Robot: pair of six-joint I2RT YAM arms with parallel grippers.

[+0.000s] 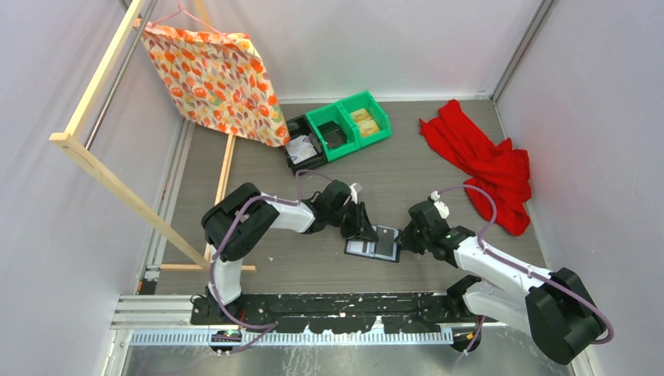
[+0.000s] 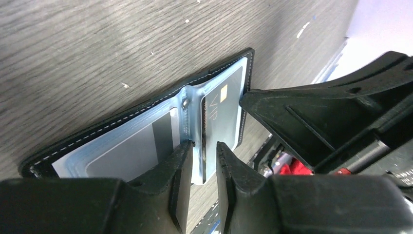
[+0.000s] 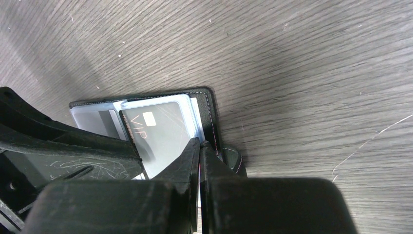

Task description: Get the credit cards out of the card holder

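The open black card holder point(image 1: 371, 254) lies flat on the table, with clear sleeves holding cards. A dark VIP card point(image 2: 224, 112) with a gold chip sits in its right sleeve, beside a grey card point(image 2: 122, 151) on the left. My left gripper is part open over the middle seam, its fingertips at that card's inner edge. My right gripper is shut at the holder's right edge; whether anything thin is between its tips is hidden.
Green bins point(image 1: 348, 104) and a black bin point(image 1: 305, 160) stand behind. A red cloth point(image 1: 485, 172) lies at the right, a patterned cloth point(image 1: 211, 78) hangs at the back left. The table around the holder is clear.
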